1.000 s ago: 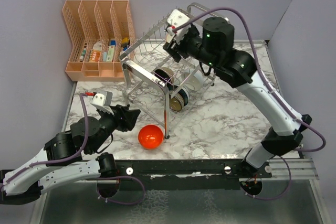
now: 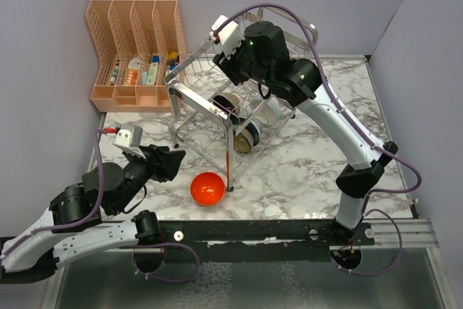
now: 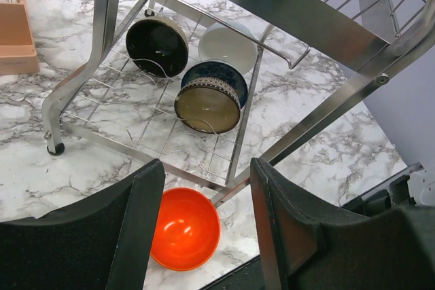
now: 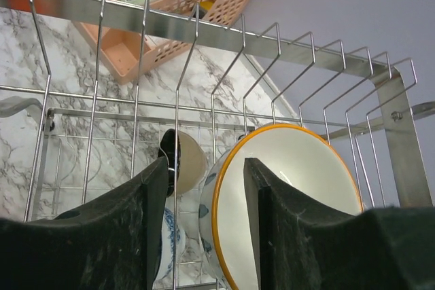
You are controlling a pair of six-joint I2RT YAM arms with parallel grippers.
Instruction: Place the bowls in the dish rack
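The dish rack (image 2: 197, 103) stands centre, bowls on its lower shelf: a black bowl (image 3: 157, 45), a white bowl (image 3: 228, 47) and a brown bowl (image 3: 207, 110) over a blue one. A red bowl (image 3: 185, 229) lies on the counter beside the rack. On the upper shelf a white bowl with an orange rim (image 4: 285, 188) is tilted among the wires; my right gripper is part open around its near rim. My left gripper is open and empty, above and behind the red bowl.
A pink divided organizer (image 2: 136, 56) with small items sits at the back left. The marble counter (image 2: 289, 179) is clear at the right and front.
My right arm has moved left over the upper shelf; my left arm has drawn slightly back to the left.
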